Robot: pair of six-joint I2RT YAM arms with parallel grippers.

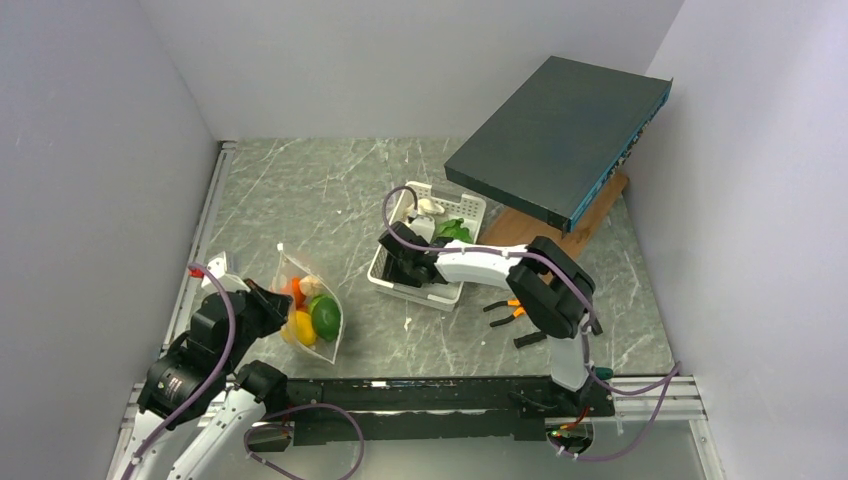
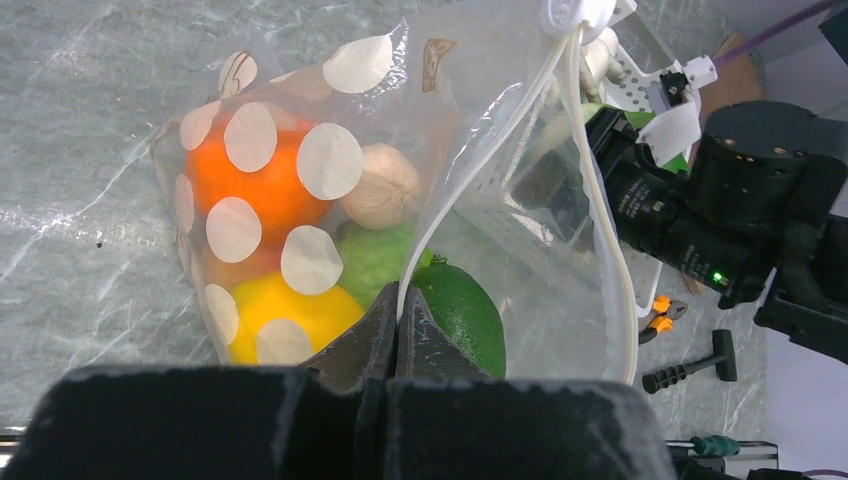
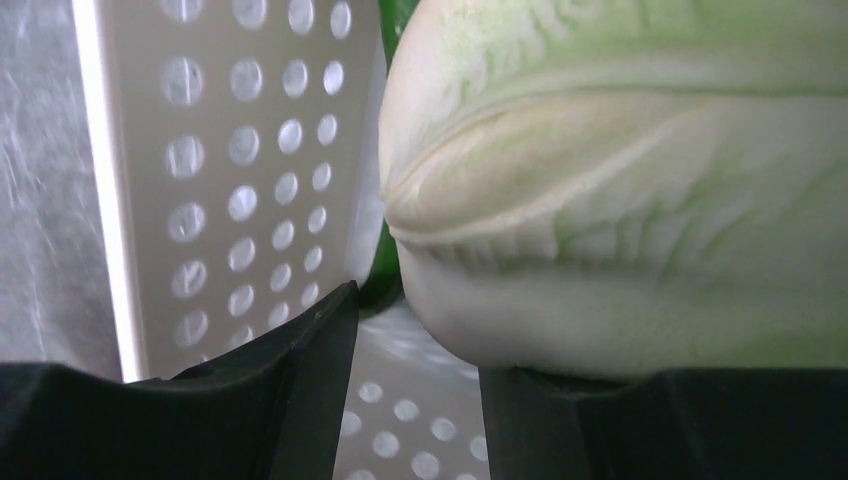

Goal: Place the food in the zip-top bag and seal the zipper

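Observation:
My left gripper is shut on the edge of the clear zip top bag [image 2: 520, 110], whose mouth gapes. Inside the bag are an orange item [image 2: 270, 185], a yellow item [image 2: 290, 305], a tan onion-like item [image 2: 383, 185], a pale green item [image 2: 375, 250] and a dark green item [image 2: 465, 310]. Down in the white basket [image 3: 110, 200], my right gripper has its fingers spread apart. The lower end of a long green pepper [image 3: 385, 270] shows near its left fingertip; its upper part is behind the cabbage [image 3: 620, 200], which overlaps the right finger's tip area.
A white, garlic-like item [image 1: 428, 206] lies in the basket's back part. Pliers [image 1: 508, 312] and a black hammer [image 2: 705, 362] lie to the right. A large dark box [image 1: 560, 130] overhangs a wooden board [image 1: 597, 215]. The counter between bag and basket is clear.

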